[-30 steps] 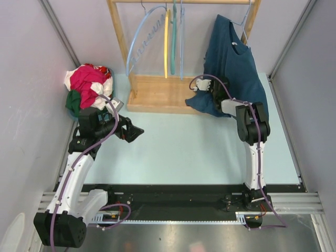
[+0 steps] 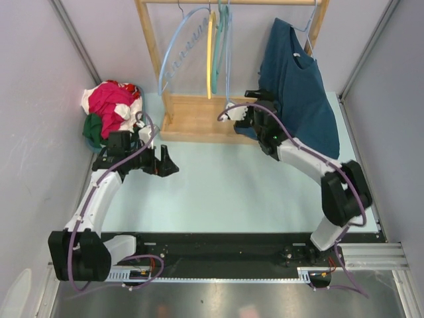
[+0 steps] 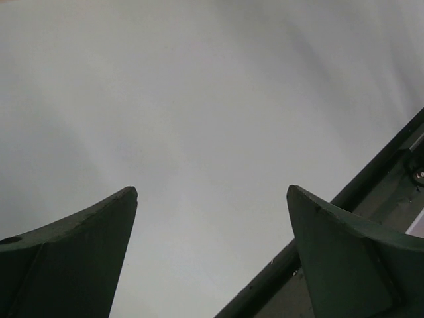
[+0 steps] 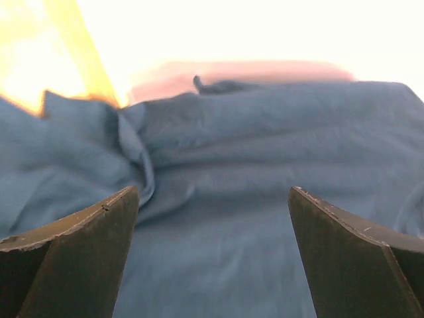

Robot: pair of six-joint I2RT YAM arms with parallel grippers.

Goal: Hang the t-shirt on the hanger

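Note:
A dark teal t-shirt (image 2: 298, 99) hangs from a light blue hanger (image 2: 305, 30) at the rack's right end, its lower part draping over the wooden base. My right gripper (image 2: 258, 103) is at the shirt's left side, open, with folds of the fabric (image 4: 212, 165) filling the right wrist view behind its fingers. My left gripper (image 2: 160, 162) stands open over the left part of the white table, empty; the left wrist view shows only table (image 3: 185, 119) and its dark front edge.
Empty hangers (image 2: 211, 46) hang mid-rack on the wooden frame. A basket of mixed clothes (image 2: 106, 106) sits at the back left. The middle and front of the table are clear.
The right arm has swung out to the right at its elbow, its gripper moving well up, left and toward the front at the shirt. The left arm has moved slightly.

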